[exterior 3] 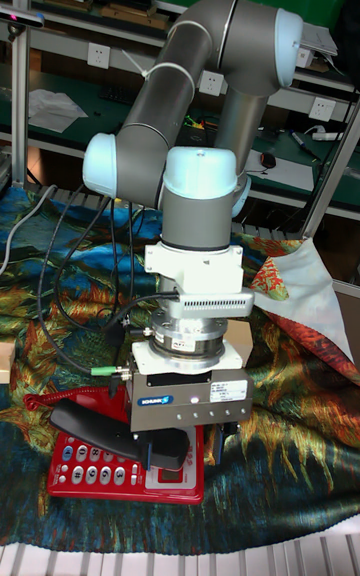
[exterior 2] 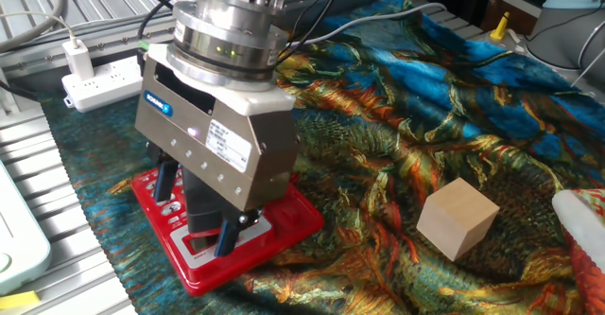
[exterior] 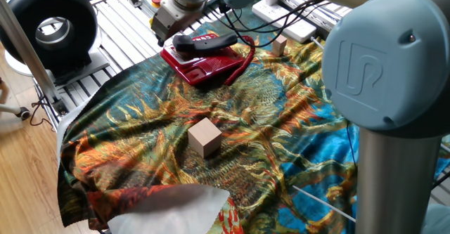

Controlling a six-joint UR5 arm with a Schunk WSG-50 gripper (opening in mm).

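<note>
A red desk telephone [exterior: 204,65] lies on the patterned cloth, its black handset [exterior: 205,46] resting across it. Over the phone's display end in exterior view 2, my gripper [exterior 2: 194,225] points downward, its dark fingers [exterior 2: 227,236] spread apart. Between and behind them the handset [exterior 2: 203,206] shows, partly covered by the gripper body. Exterior view 3 has the gripper body above the right part of the phone [exterior 3: 94,475], hiding one end of the handset [exterior 3: 101,432]. I see no grip on the handset; contact with it cannot be made out.
A wooden cube [exterior: 204,137] sits alone on the cloth [exterior: 140,121]; another wooden block [exterior: 279,46] stands near the white power strip [exterior: 285,20]. The phone's red coiled cord [exterior: 246,55] curls beside it. Black cables hang near the arm. Open cloth surrounds the cube.
</note>
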